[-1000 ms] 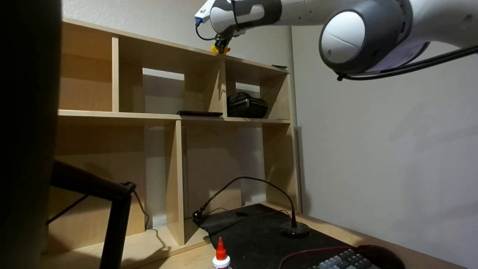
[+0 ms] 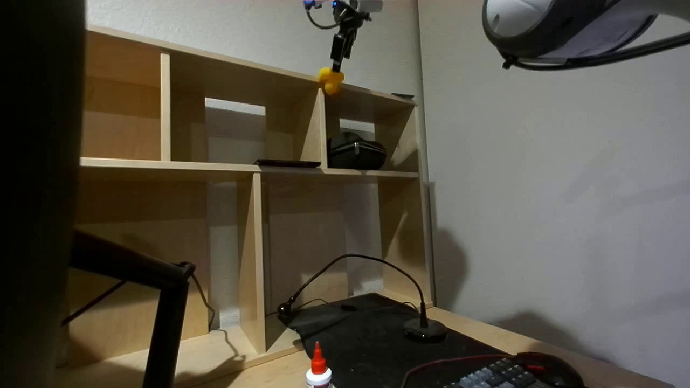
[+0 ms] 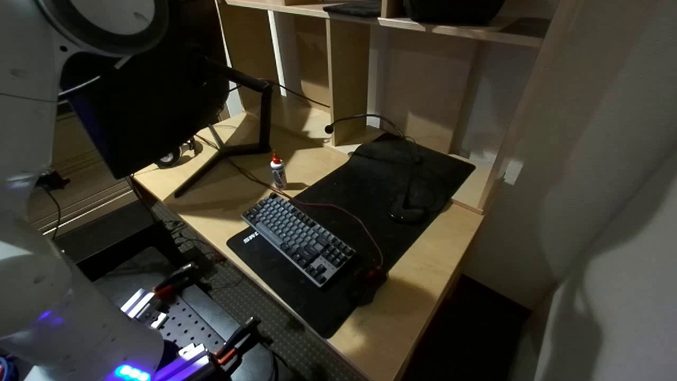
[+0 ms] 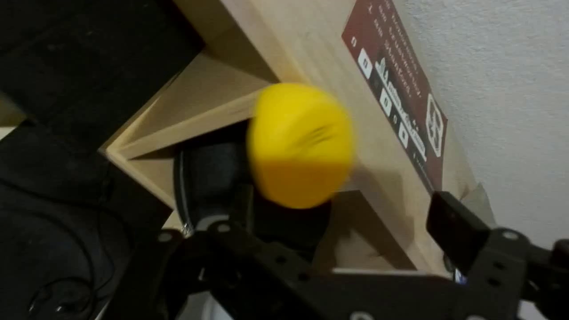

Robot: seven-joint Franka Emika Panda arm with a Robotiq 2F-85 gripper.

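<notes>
A yellow rounded, lobed object appears at the upper front edge of the wooden shelf in exterior view 1. My gripper is right above it there, fingertips pointing down and looking close to it. In the wrist view the same yellow object is slightly blurred and lies beyond the fingertips, not between them. The gripper stands open, its dark fingers wide apart. Whether the object rests on the edge or is in the air cannot be told. Exterior view 2 shows neither.
A dark red printed card lies on the shelf top near the wall. Below, a black case fills a cubby. On the desk are a glue bottle, a keyboard and a gooseneck stand.
My arm has risen, bringing the gripper higher. The yellow object has shifted a little right and down in exterior view 1, now overlapping the shelf's front edge.
</notes>
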